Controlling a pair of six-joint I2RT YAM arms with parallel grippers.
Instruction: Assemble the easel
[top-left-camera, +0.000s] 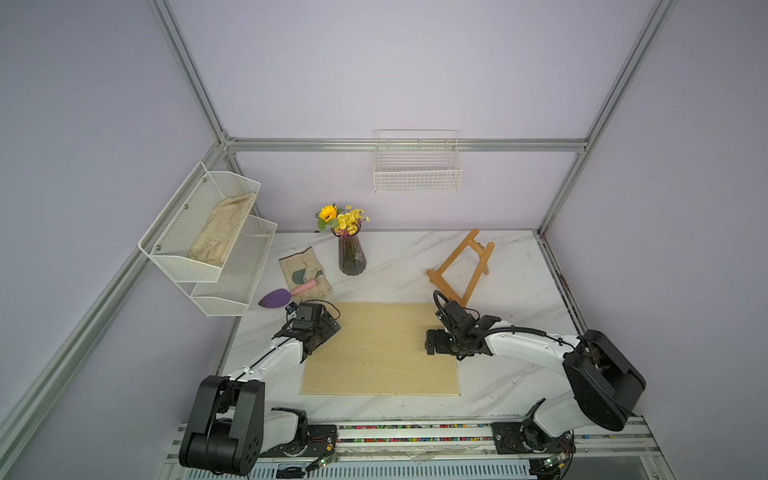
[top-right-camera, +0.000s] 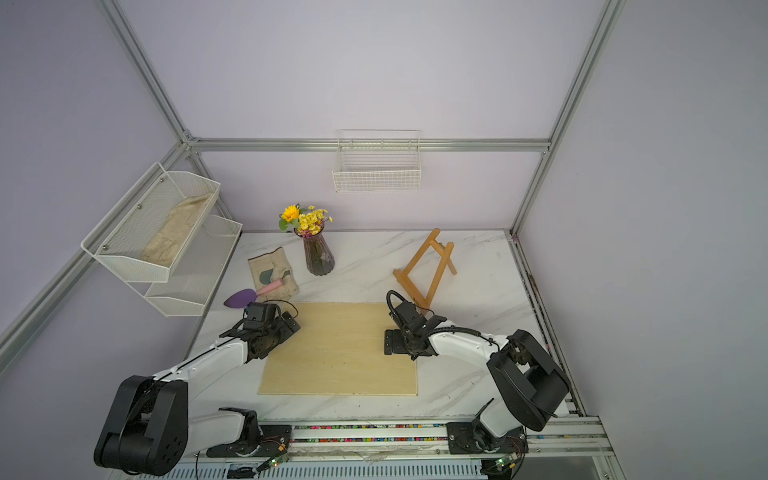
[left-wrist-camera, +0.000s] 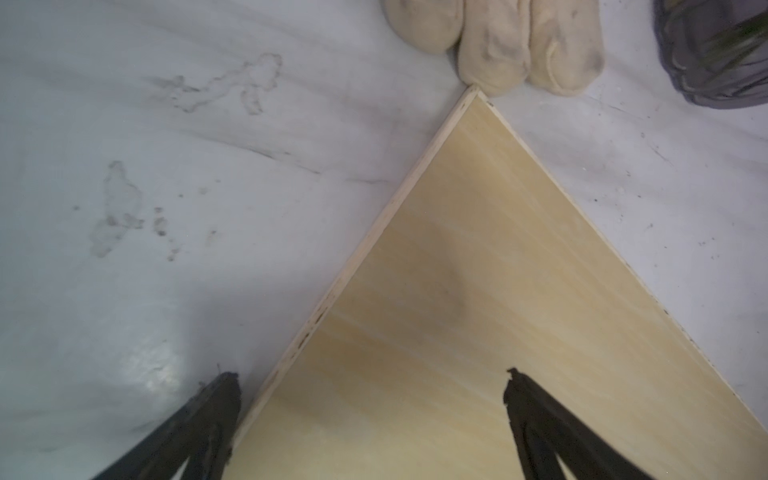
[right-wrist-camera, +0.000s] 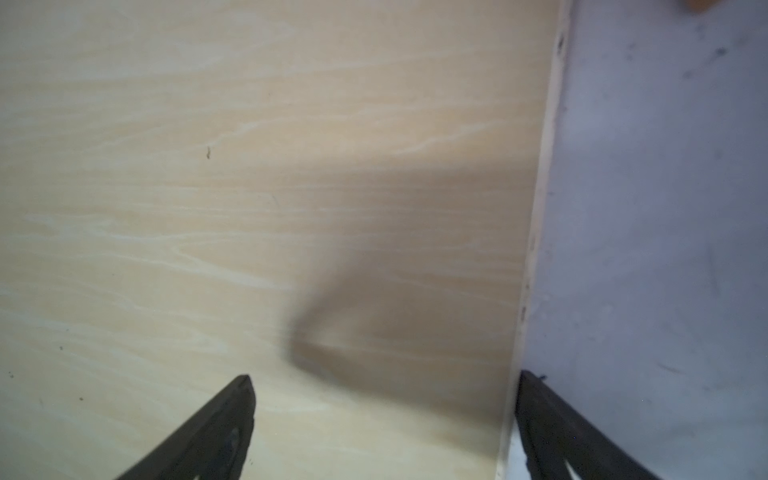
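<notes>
A plain wooden board (top-left-camera: 379, 360) lies flat in the middle of the table. Behind its right part lies a wooden easel frame (top-left-camera: 453, 260), with crossbars, on the marble top. My left gripper is open and empty at the board's left side, over its edge near the rear corner. My right gripper is open and empty over the board's right edge, just in front of the easel.
A flower vase (top-left-camera: 352, 254) stands at the back, left of centre. A fabric glove (top-left-camera: 294, 260) and a purple-and-pink trowel (top-left-camera: 274, 299) lie behind my left arm. White wire baskets (top-left-camera: 416, 180) hang on the walls. Marble is clear right of the easel.
</notes>
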